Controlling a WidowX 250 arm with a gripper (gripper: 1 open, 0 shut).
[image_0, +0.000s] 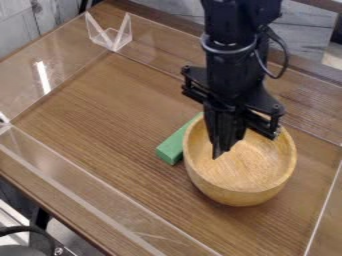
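Observation:
My gripper is lowered over the near-left part of a yellow bowl, its tip pointing down at the bowl's inside. It looks shut, with nothing visible between its fingers. A green block lies just left of the bowl, partly hidden behind it and the arm.
A clear plastic holder stands at the back left of the wooden table. The left and front of the table are mostly clear. A dark cable shows at the bottom left corner.

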